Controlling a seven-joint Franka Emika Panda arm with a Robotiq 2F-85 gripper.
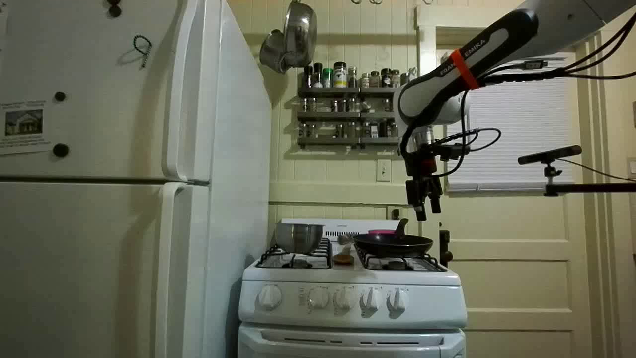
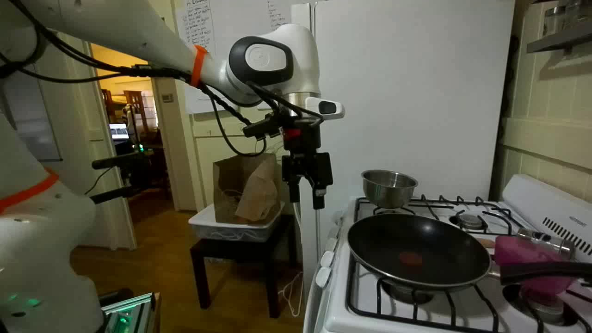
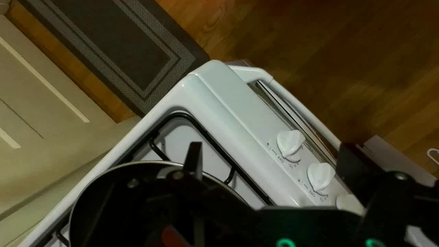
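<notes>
My open gripper points down in the air above the right side of the white stove. Exterior view 2 shows a clear gap between its fingertips, and the gripper hangs higher than the frying pan, touching nothing. The black pan rests empty on a front burner, with its handle toward the back. On the stove's left side is a steel pot. Behind the pan, a pink item is partly hidden by the handle. From the wrist, the dark fingers stand far apart over the pan's rim and the stove front.
A small brown item lies between the burners. Control knobs line the stove front. The tall white refrigerator stands to the left, and spice shelves hang on the back wall. A paper bag sits in a white bin on a low table.
</notes>
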